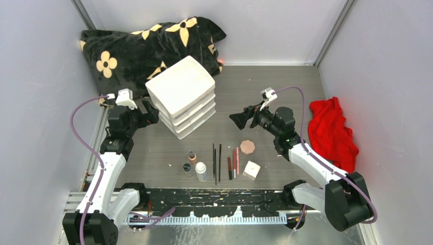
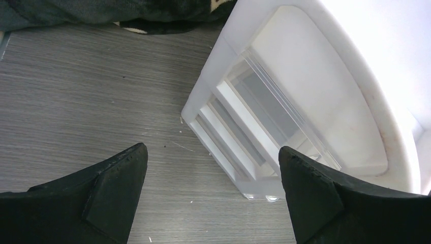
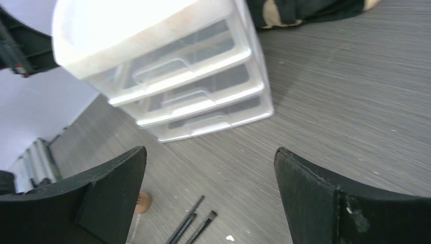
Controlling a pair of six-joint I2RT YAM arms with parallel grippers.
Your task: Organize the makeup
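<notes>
A white three-drawer organizer (image 1: pixel 179 84) stands at the back centre, its drawers shut. My left gripper (image 1: pixel 149 113) is open beside its left side; the left wrist view shows the organizer's side between and beyond the fingers. My right gripper (image 1: pixel 241 116) hangs open to the organizer's right, facing its drawer fronts. Along the front lie small bottles (image 1: pixel 201 171), dark pencils (image 1: pixel 219 163), reddish sticks (image 1: pixel 230 167), a pink octagonal compact (image 1: pixel 247 147) and a cream square box (image 1: pixel 251 170).
A black floral cloth (image 1: pixel 127 56) fills the back left. A red cloth (image 1: pixel 332 132) lies at the far right. The table's back right (image 1: pixel 265 76) is clear.
</notes>
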